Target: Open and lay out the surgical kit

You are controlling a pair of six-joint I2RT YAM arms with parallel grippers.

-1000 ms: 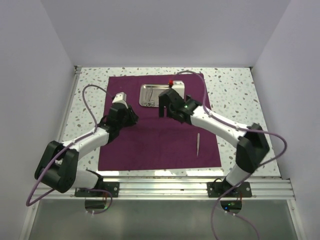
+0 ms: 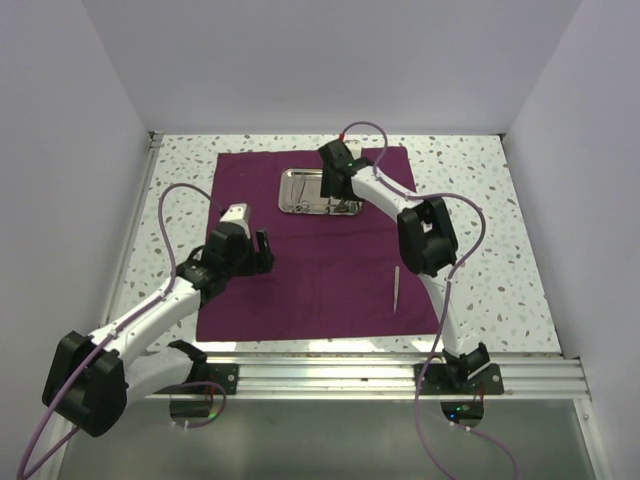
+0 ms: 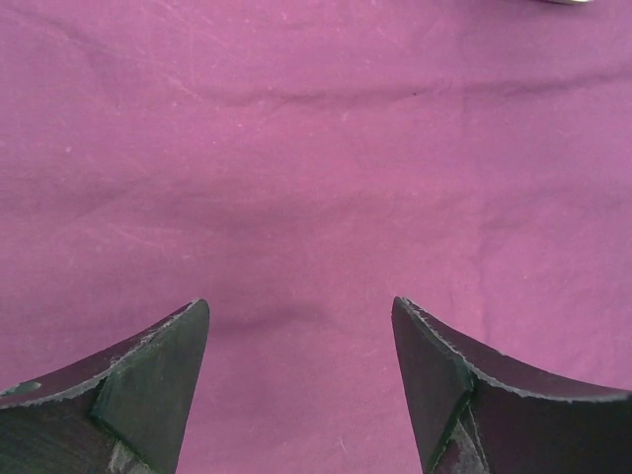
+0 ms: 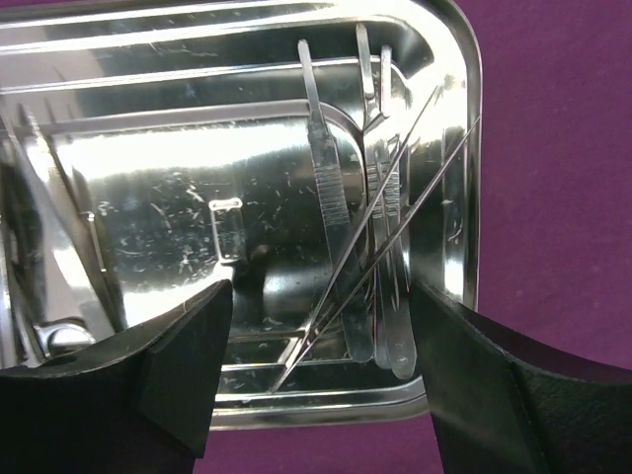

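The steel tray [image 2: 298, 210] lies on the purple cloth at the back. In the right wrist view, tweezers and slim handles [image 4: 331, 197], crossed by another pair of tweezers with two thin arms, fill its right end; more steel instruments [image 4: 64, 247] lie at its left. My right gripper stands open over that right end, nothing visibly held. My left gripper [image 2: 262, 250] is open over bare cloth [image 3: 296, 197] left of centre, below the tray, with nothing between its fingers.
A single slim silver instrument [image 2: 396, 288] lies on the cloth's right part. The middle and front of the cloth are clear. Speckled table [image 2: 480, 220] borders the cloth.
My right arm has swung back and inward, bringing its gripper over the tray. The left gripper has moved slightly toward the front, its fingers now visibly apart.
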